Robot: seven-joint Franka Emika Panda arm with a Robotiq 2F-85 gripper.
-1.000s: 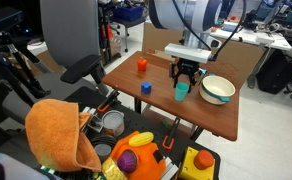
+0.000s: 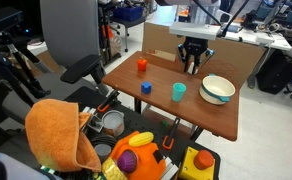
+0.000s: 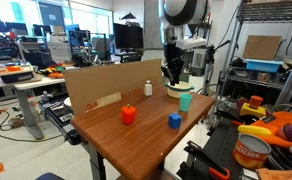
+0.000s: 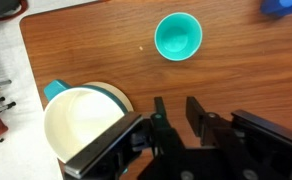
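Observation:
My gripper hangs above the wooden table with its fingers apart; wood shows in the gap between them. A teal cup (image 2: 179,91) stands upright on the table, in front of and below the gripper (image 2: 192,69) in exterior view 1. In the wrist view the cup (image 4: 178,37) lies beyond the fingertips, apart from them. The white bowl (image 2: 217,89) with a teal handle is to the cup's right; the wrist view shows the bowl (image 4: 83,122) partly covered by the gripper.
A blue block (image 3: 174,120) and a red pepper-like object (image 3: 129,115) sit on the table. A white bottle (image 3: 148,88) stands near the cardboard panel (image 3: 101,85) at the back. Bare wood lies between the objects. A cluttered bin is off the near edge.
From down at the cup, my gripper has risen and moved back away from it. The cup has stayed on the table, and the bowl and block look unmoved.

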